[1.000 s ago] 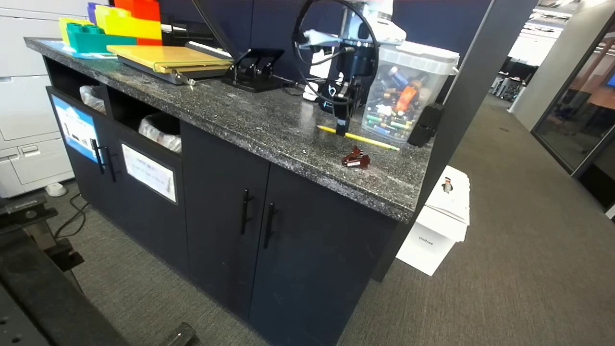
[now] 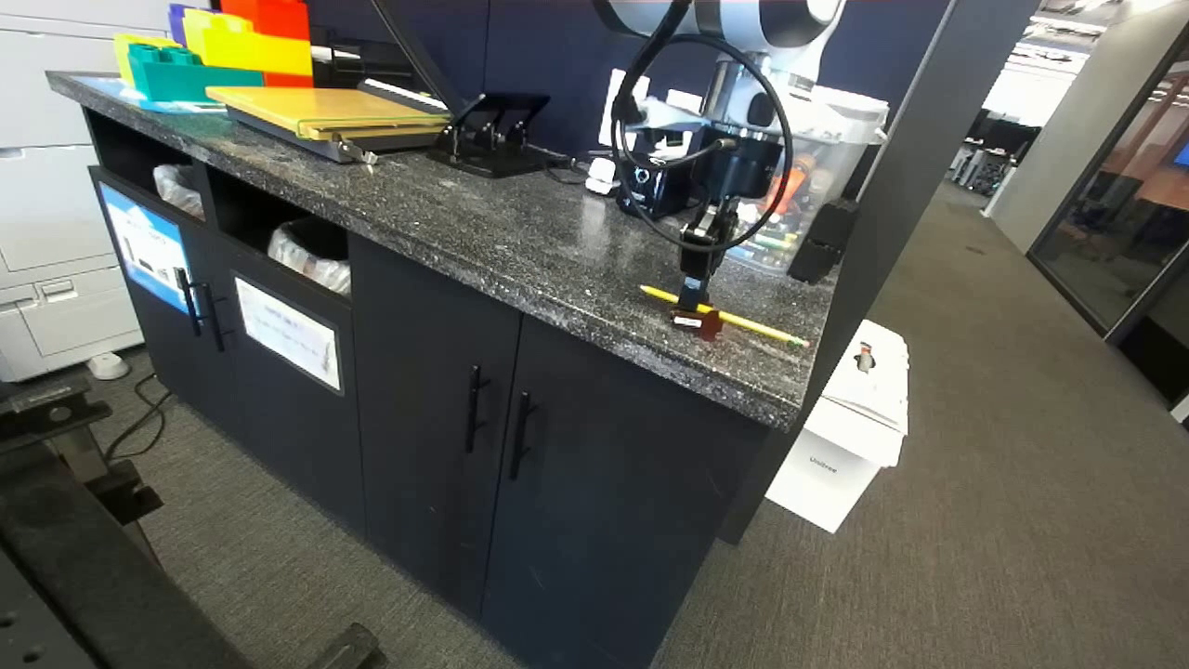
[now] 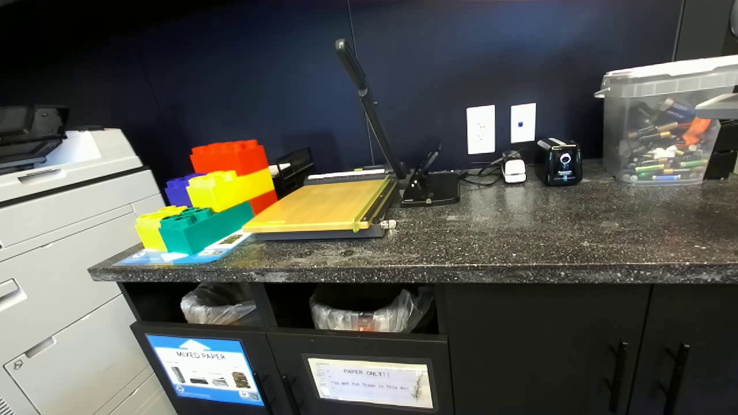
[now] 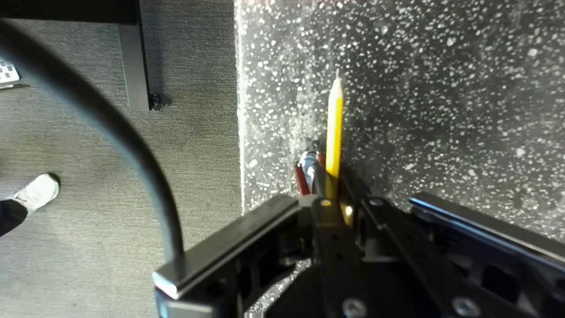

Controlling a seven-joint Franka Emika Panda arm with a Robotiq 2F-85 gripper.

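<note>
A yellow pencil is held crosswise between the fingers of my gripper, its green eraser end toward the counter's right side. In the wrist view the pencil sticks out beyond my shut gripper, its sharpened tip over the speckled counter. Right beside the fingers sits a dark red staple remover, partly hidden by them; in the wrist view only bits of the staple remover show. Whether the fingers touch it, I cannot tell. The second exterior view shows neither the pencil nor my fingers.
A clear bin of batteries stands at the back right, near a black pencil sharpener. Farther left are a paper cutter and large toy bricks. The counter's front edge runs close to my gripper.
My gripper has come forward and slightly right, away from the marker bin, carrying the pencil with it. It is now at the staple remover, which stood clear of it before.
</note>
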